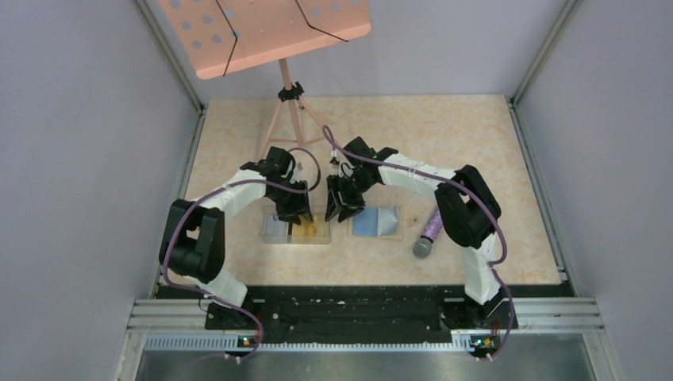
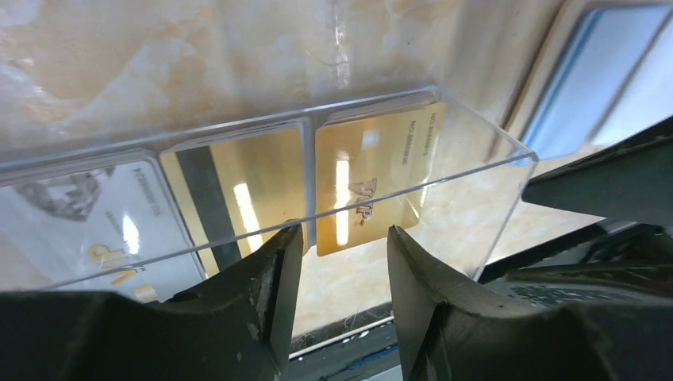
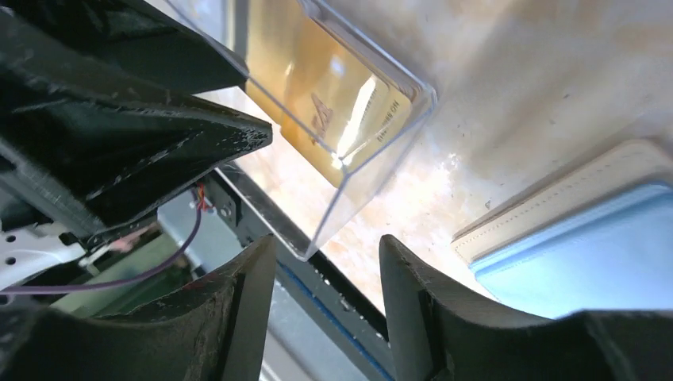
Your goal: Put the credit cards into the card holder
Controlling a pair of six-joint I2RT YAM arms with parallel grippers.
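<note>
A clear box (image 2: pixel 508 159) lies on the table, holding a white card stack (image 2: pixel 99 222), gold cards with a black stripe (image 2: pixel 238 186) and a plain gold stack (image 2: pixel 381 171) in separate compartments. Above the box, my left gripper is open, its fingertips apart in front of the gold cards with nothing between. My right gripper stands open and empty beside the box's right end. Right of the box is a flat beige and blue piece (image 1: pixel 373 222), apparently the card holder; its blue sleeve (image 3: pixel 587 254) shows in the right wrist view.
A purple microphone (image 1: pixel 428 234) lies to the right of the holder. At the back stands a pink music stand (image 1: pixel 286 75). Both arms are close together, with the left fingers (image 3: pixel 190 143) near the box's edge. The right side of the table is clear except for the purple microphone.
</note>
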